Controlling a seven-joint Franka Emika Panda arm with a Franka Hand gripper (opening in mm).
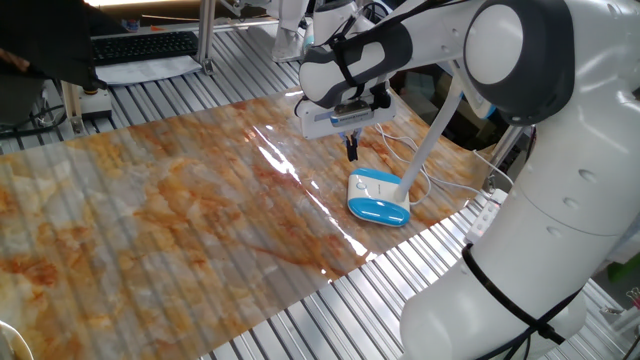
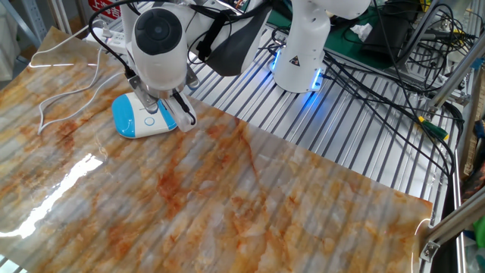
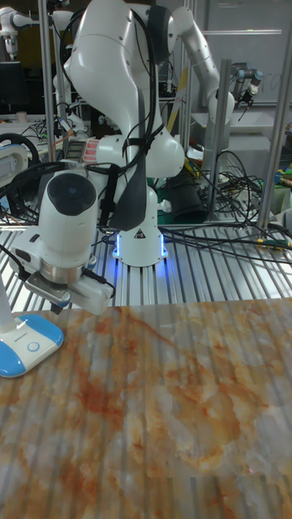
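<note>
A white and blue desk lamp stands on the marbled sheet, its base (image 1: 379,197) carrying a round button on top and its white stem (image 1: 433,143) rising at a slant. My gripper (image 1: 352,157) hangs pointing down just above and beside the base, apart from it in exterior view 1. Its dark fingers are together, and nothing shows between them. From exterior view 2 the lamp base (image 2: 140,116) is partly covered by my hand, which hides the fingers. In exterior view 3 the lamp base (image 3: 30,346) lies at the left edge, below the wrist.
The marbled sheet (image 1: 150,220) is otherwise bare, with wide free room away from the lamp. A white cable (image 2: 72,102) trails behind the base toward a power strip (image 1: 484,217). Metal slats (image 2: 242,102) border the sheet. A keyboard (image 1: 145,46) lies at the far left.
</note>
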